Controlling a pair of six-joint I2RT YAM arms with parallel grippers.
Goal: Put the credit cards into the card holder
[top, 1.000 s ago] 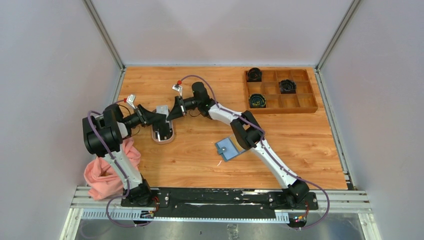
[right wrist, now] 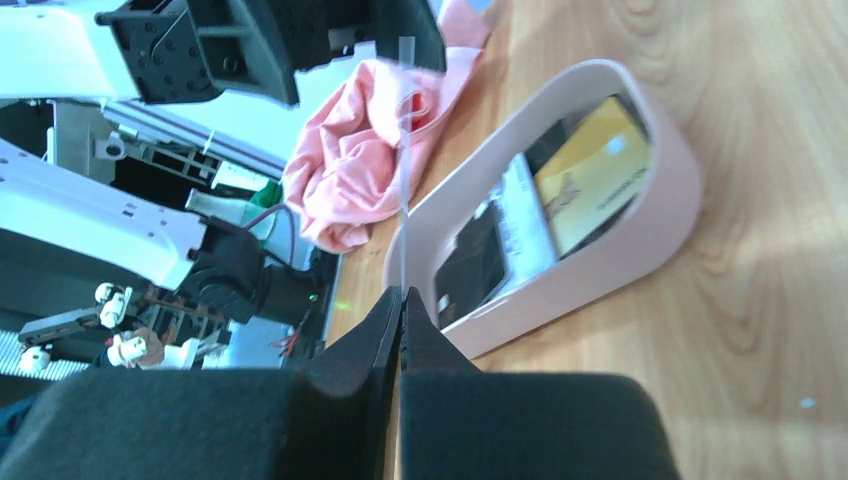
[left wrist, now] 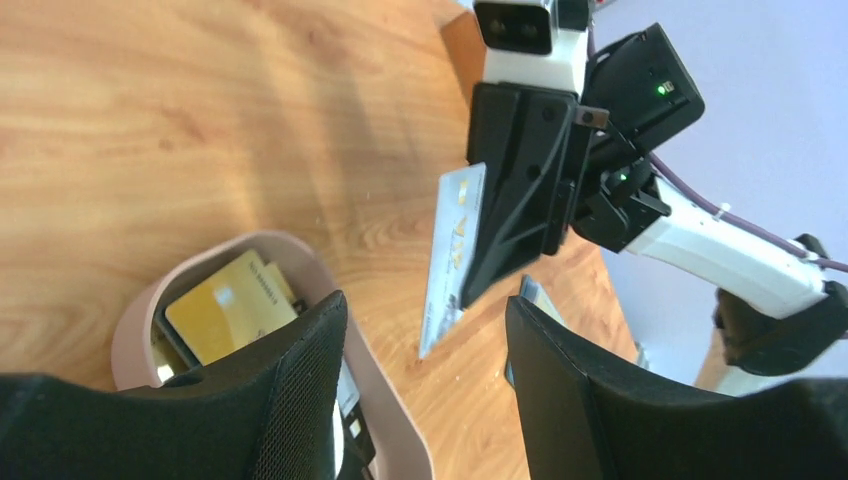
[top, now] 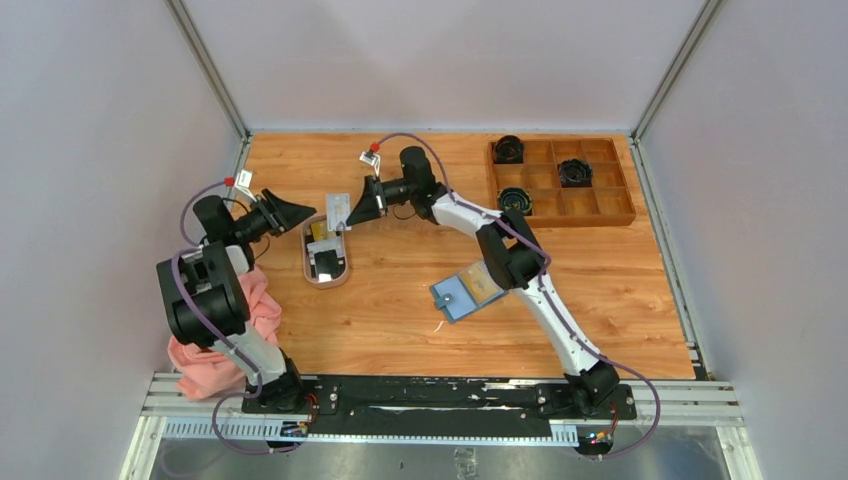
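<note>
My right gripper is shut on a pale card by its edge. In the right wrist view the card stands up edge-on from the fingertips. The left wrist view shows its pale face, clear of the left fingers. My left gripper is open and empty, left of the card at the far end of a pink basket. Inside the basket lie a yellow card, a silvery card and dark pieces. A blue card holder lies open on the table, a gold card on its right part.
A wooden compartment tray with black round items stands at the back right. Crumpled pink cloth lies beneath the left arm. Bare table stretches between basket and holder.
The left gripper has drawn back left and away from the basket. The right gripper has moved slightly right and toward the back, bringing the pale card up and to the right.
</note>
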